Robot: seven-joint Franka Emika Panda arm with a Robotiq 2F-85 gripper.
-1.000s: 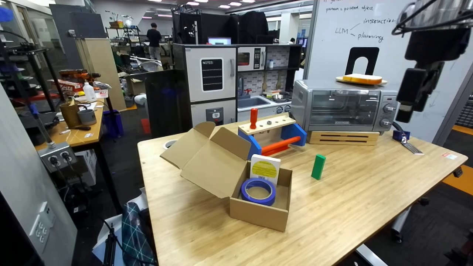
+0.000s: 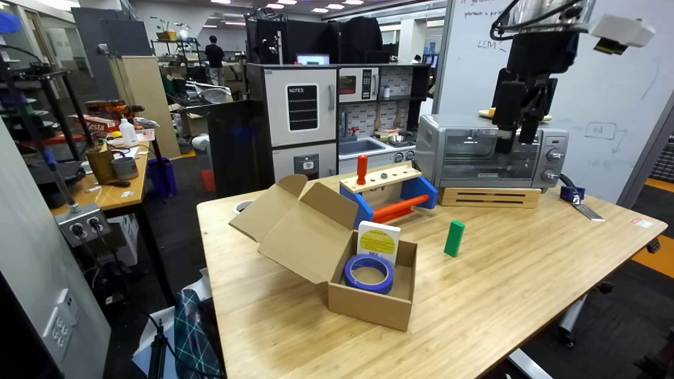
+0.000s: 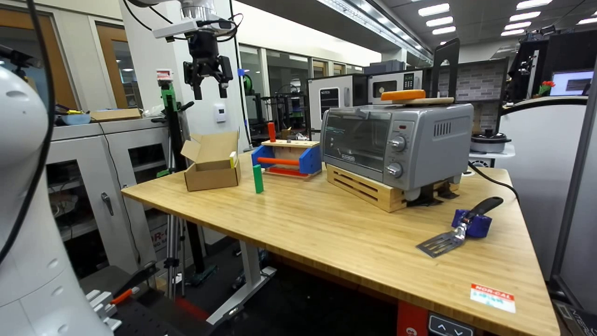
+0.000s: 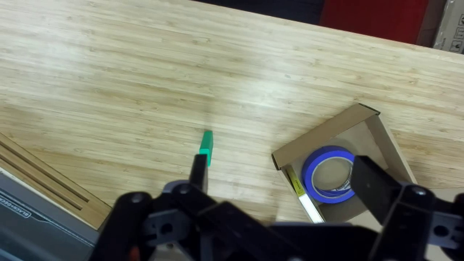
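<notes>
My gripper [image 3: 210,94] hangs high over the table, open, with nothing between its fingers. In the wrist view its two dark fingers stand wide apart, one beside the green block [image 4: 206,147] and the other overlapping the box's view; the block is well below. That block [image 2: 454,238] stands upright on the bare table, right of an open cardboard box [image 2: 373,306]. Inside the box lie a roll of blue tape [image 2: 369,274] and a white packet with a yellow label [image 2: 378,242], which leans at the back.
Behind the box is a blue toy workbench [image 2: 424,191] with a red peg. A toaster oven [image 3: 364,137] on a wooden stand fills the back right, bread on top. To the right of it lies a spatula [image 3: 447,241]. The table's front is clear.
My gripper has moved left in exterior view 1, now in front of the oven and the bread. The block, box and tape have stayed where they were.
</notes>
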